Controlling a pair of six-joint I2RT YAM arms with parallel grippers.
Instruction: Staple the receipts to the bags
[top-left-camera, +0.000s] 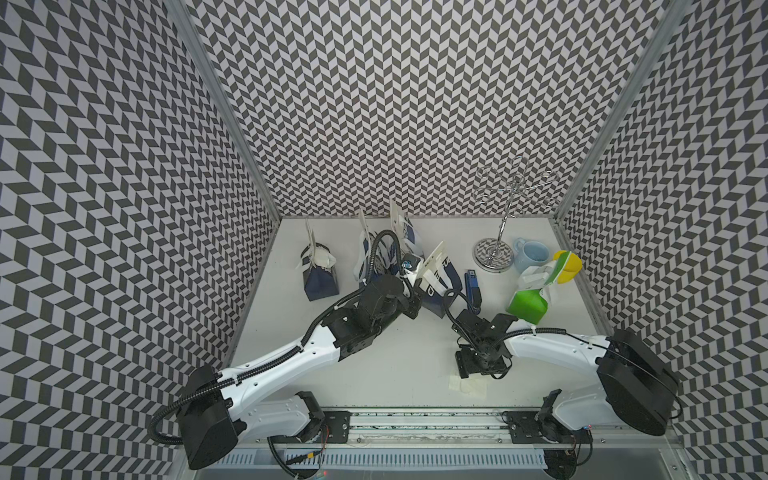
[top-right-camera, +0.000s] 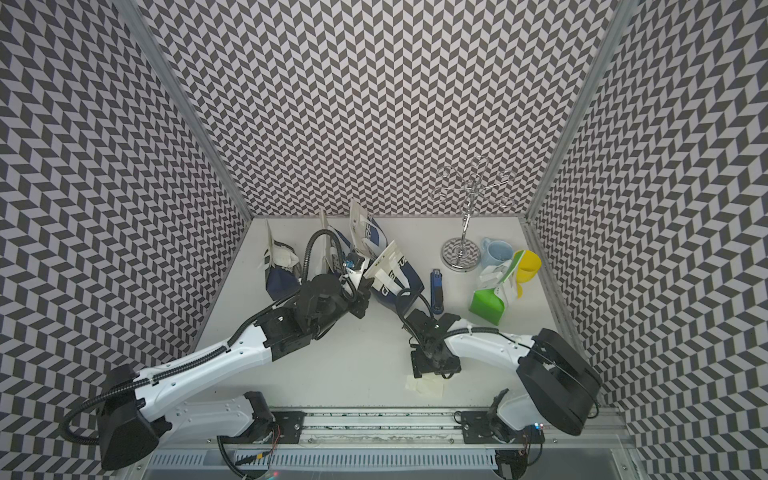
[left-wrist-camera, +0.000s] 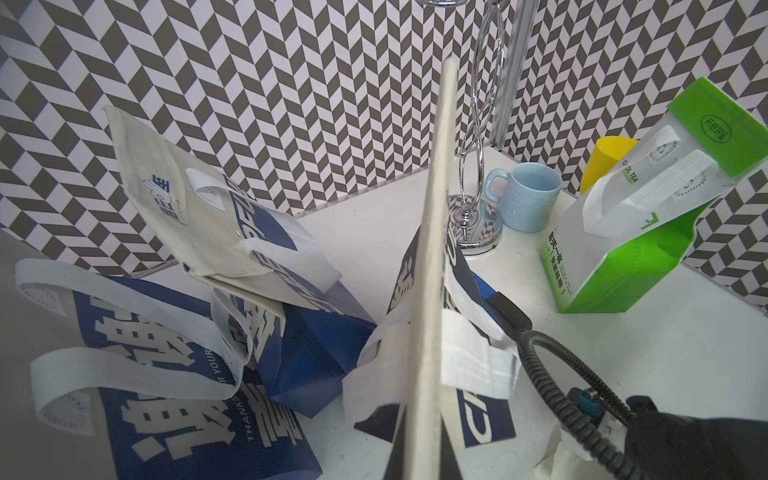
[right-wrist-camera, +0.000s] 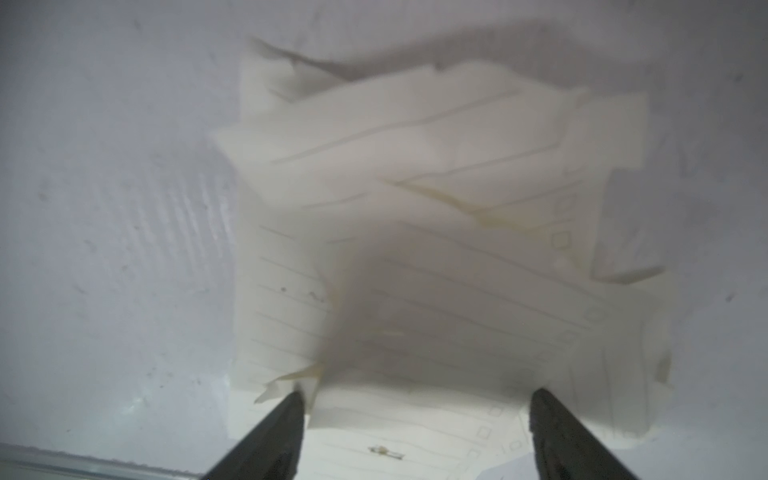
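A blue-and-white paper bag (top-left-camera: 433, 297) stands near the table's middle. In the left wrist view, its pale top panel (left-wrist-camera: 432, 264) rises edge-on between the fingertips of my left gripper, which is shut on this panel. A loose pile of lined paper receipts (right-wrist-camera: 448, 280) lies near the front edge. Over it hovers my right gripper, fingers apart, a finger (right-wrist-camera: 272, 444) on either side of the view and no paper visibly clamped. The blue stapler (top-left-camera: 473, 289) lies just right of the bag.
More blue-and-white bags stand at the back and left, one of them far left (top-left-camera: 321, 281). To the right are a chrome stand (top-left-camera: 493, 254), a light blue mug (top-left-camera: 530, 254), a green-and-white bag (top-left-camera: 529, 304) and a yellow object (top-left-camera: 571, 268). Front-left table is clear.
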